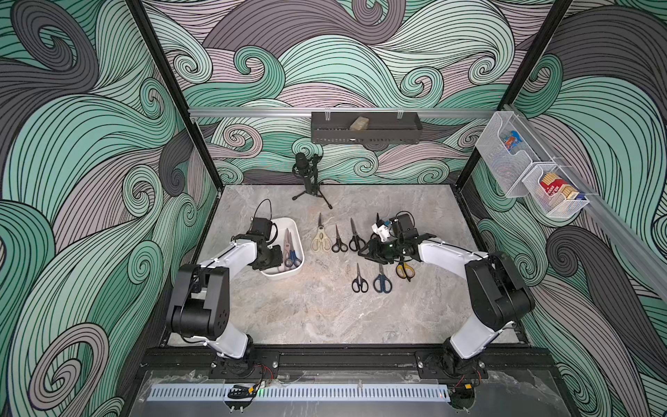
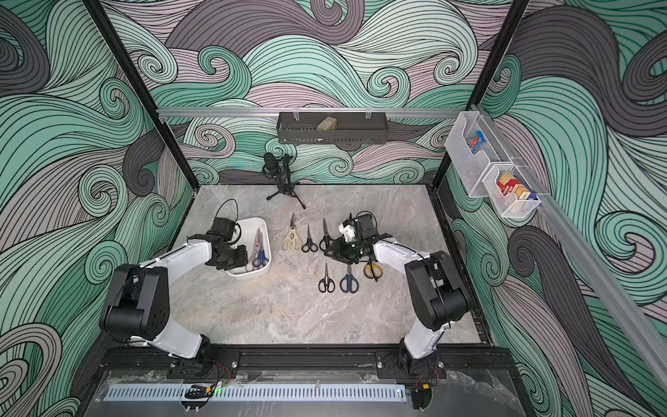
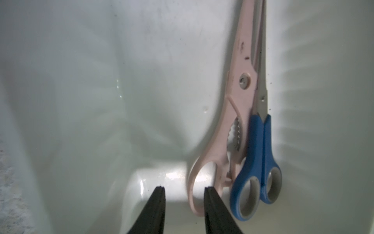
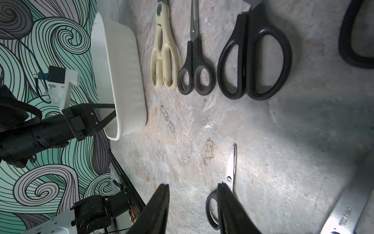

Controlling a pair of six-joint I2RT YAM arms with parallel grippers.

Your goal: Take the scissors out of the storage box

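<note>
In the white storage box (image 1: 301,253), a pink pair of scissors (image 3: 237,91) and a blue-handled pair (image 3: 254,146) lie side by side, their handles toward the box's near end. Over the box's near part hangs my left gripper, partly open. One of its fingertips is in front of the pink handle loop; nothing appears gripped. On the right, my right gripper is partly open too, empty above the table. It hides part of the scissors group in the top views. A small black pair (image 4: 229,171) shows beyond its fingertips.
A back row holds cream scissors (image 1: 320,240), small black scissors (image 1: 339,245) and larger black ones (image 1: 356,243). Nearer lie navy (image 1: 382,283) and yellow-handled scissors (image 1: 405,271). A tripod (image 1: 309,182) stands at the back. The table's front middle is bare.
</note>
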